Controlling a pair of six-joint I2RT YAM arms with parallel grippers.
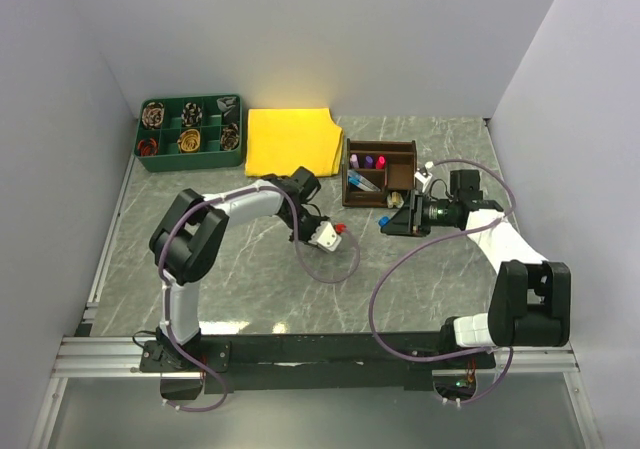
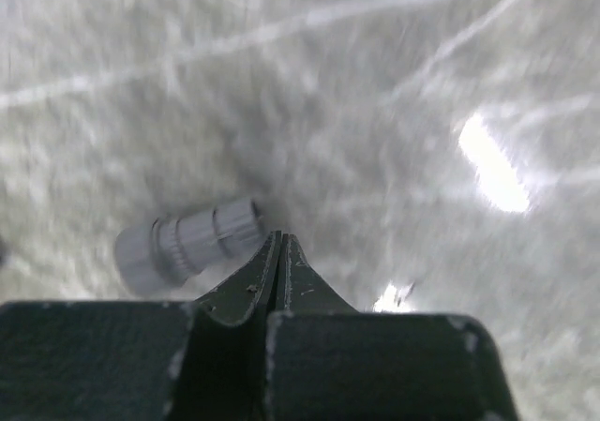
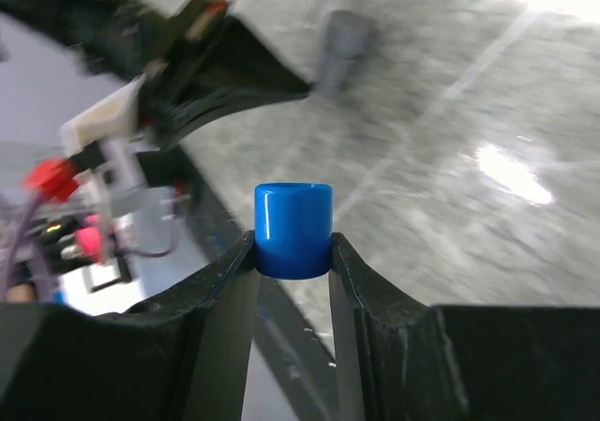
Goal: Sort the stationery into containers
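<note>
A grey ridged cylinder (image 2: 192,243) lies on the table in the left wrist view, one end right beside the tips of my left gripper. That gripper is shut, with nothing showing between its fingers. In the right wrist view the same cylinder (image 3: 345,41) is blurred near the left gripper's tip (image 3: 307,88). My right gripper is shut on a blue cylindrical piece (image 3: 293,224), held upright between its fingertips. From above, the blue piece (image 1: 383,221) is in front of the brown compartment box (image 1: 345,174). The grey cylinder cannot be made out from above.
The brown box holds a red item (image 1: 380,162), purple items (image 1: 369,161) and a blue-and-white item (image 1: 362,181). A green divided tray (image 1: 210,159) with coiled items stands back left, beside a yellow cloth (image 1: 290,141). The front of the table is clear.
</note>
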